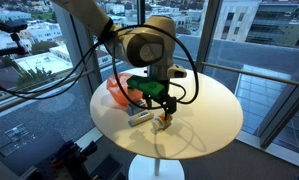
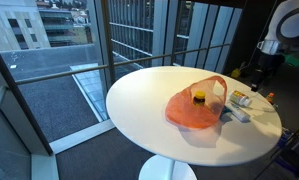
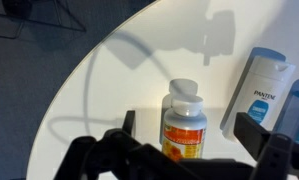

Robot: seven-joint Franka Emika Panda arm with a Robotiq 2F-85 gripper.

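Observation:
A small bottle (image 3: pixel 184 130) with a white cap and an orange-red label appears to lie on its side on the round white table. My gripper is open above it, one finger (image 3: pixel 129 122) on either side of the bottle in the wrist view, with bare space left beside it. From exterior view 1, the gripper (image 1: pixel 161 106) points down just over the bottle (image 1: pixel 162 122), partly covering it. Whether the fingers reach down to the bottle's height is hard to tell.
Right of the bottle in the wrist view lie a white Pantene bottle (image 3: pixel 259 96) and a blue item (image 3: pixel 298 112). An orange mesh bag (image 2: pixel 194 110) holds a yellow-capped bottle (image 2: pixel 199 97). Much of the white table (image 2: pixel 139 95) is bare.

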